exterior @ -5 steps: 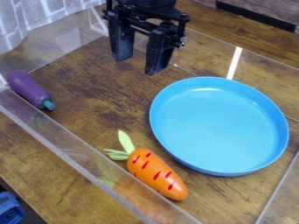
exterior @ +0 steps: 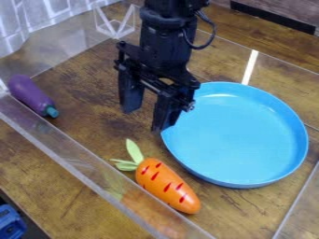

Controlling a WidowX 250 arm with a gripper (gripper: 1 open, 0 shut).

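Note:
The black gripper [exterior: 147, 105] hangs over the middle of the wooden surface, at the upper left part of the blue plate [exterior: 234, 149], with its fingers pointing down. Whether it is open or shut is hard to tell; I see nothing clearly held. An orange carrot toy [exterior: 167, 185] with green leaves lies below it, at the lower left of the plate. A purple eggplant toy [exterior: 30, 93] lies at the far left.
A clear plastic wall [exterior: 75, 173] runs diagonally along the lower left, with a blue object [exterior: 7, 222] outside it. The wooden surface left of centre and along the back is free.
The arm has come down and forward, toward the camera, from the back of the scene. The carrot, eggplant and plate have not moved.

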